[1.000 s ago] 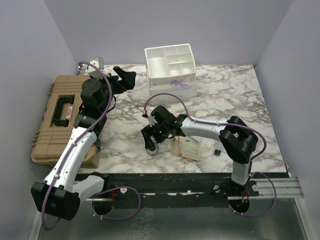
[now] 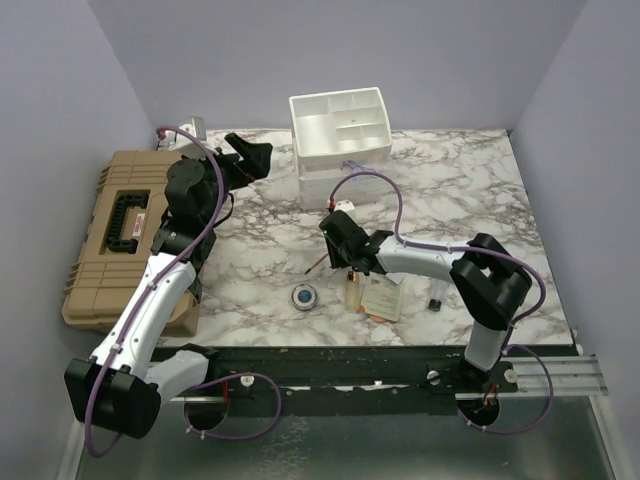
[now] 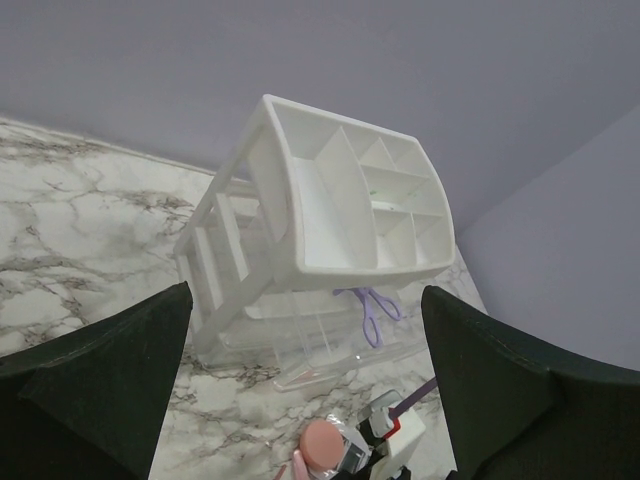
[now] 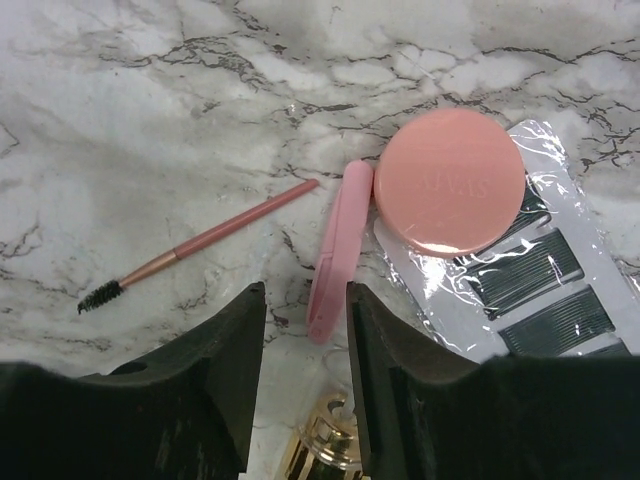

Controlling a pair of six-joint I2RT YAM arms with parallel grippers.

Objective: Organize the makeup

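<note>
My right gripper hangs part open above a pink slim item [image 4: 342, 240], nothing seen between its fingers. A pink round compact [image 4: 450, 180], a silvery packet [image 4: 525, 285], a pink spoolie brush [image 4: 220, 230] and a gold-capped item [image 4: 318, 445] lie around it. My left gripper [image 2: 255, 160] is held open and empty high at the left. The white organizer [image 2: 340, 120] stands at the back, with lilac scissors [image 3: 370, 310] in its clear lower part.
A tan case [image 2: 120, 260] fills the left side. A round tin [image 2: 304, 296], a palette [image 2: 382, 300] and a small tube [image 2: 437, 295] lie near the front. The right table is mostly clear.
My right gripper has moved right and back from over the round tin to above the pink items. The left arm has stayed in place.
</note>
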